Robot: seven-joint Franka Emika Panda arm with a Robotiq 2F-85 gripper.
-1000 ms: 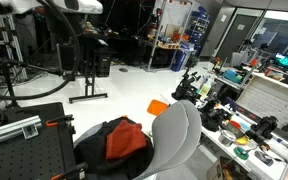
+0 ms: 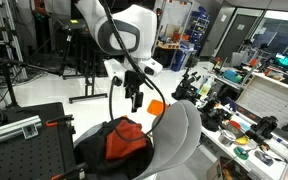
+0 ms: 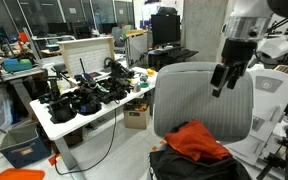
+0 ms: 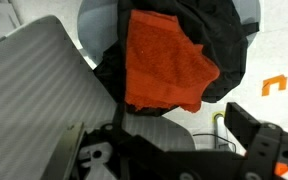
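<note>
A red cloth (image 2: 126, 138) lies crumpled on a black cloth (image 2: 136, 163) on the seat of a grey chair (image 2: 180, 135). In exterior view 2 the red cloth (image 3: 196, 141) rests against the foot of the chair's backrest (image 3: 189, 95). My gripper (image 2: 137, 97) hangs above the cloths, pointing down and clear of them. From the wrist, the red cloth (image 4: 164, 62) shows ahead with black fabric on both sides. The open gripper has its fingers wide apart at the lower edge, nothing held.
A white table (image 3: 89, 120) with several dark tools and devices stands beyond the chair. An orange bin (image 3: 22, 145) is on the floor at far left. A dark table (image 2: 29, 155) with a metal bracket lies at the arm's side. The chair's tall backrest rises close by the gripper.
The arm has swung down and to the right in exterior view 1, from high at the left to over the chair. The cloths and chair look unmoved.
</note>
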